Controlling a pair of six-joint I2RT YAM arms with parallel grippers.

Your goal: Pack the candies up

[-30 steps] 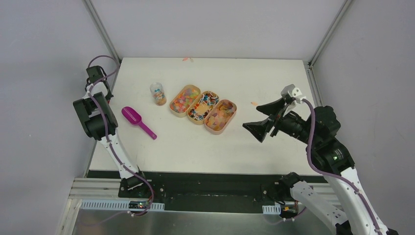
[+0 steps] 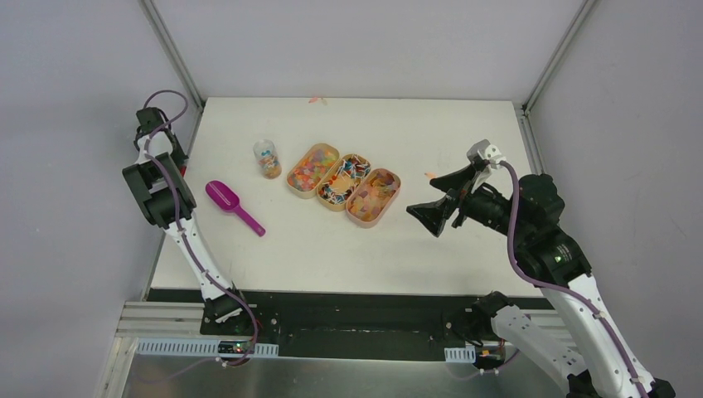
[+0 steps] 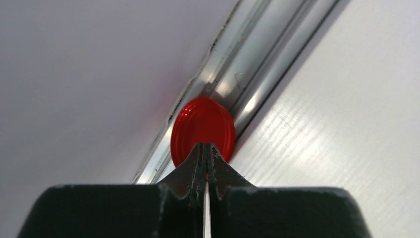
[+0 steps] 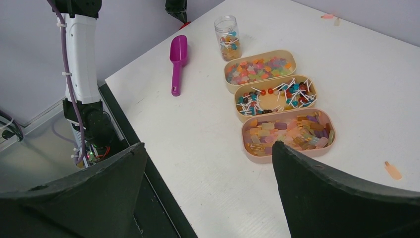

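Note:
My left gripper is shut at the table's left edge, a red round lid lying just beyond its tips against the metal rail. A jar part-filled with candies stands upright near three candy trays: mixed gummies, lollipops and translucent popsicle-shaped candies. A magenta scoop lies at the left of the table, handle toward the front. My right gripper is open and empty above the right side of the table, facing the trays.
The white table is clear at the front and back. Walls and rails bound its sides. Orange and pink candy pieces lie on it.
My left arm has shifted slightly to the left and its wrist cable moved. The right arm has edged a little leftward.

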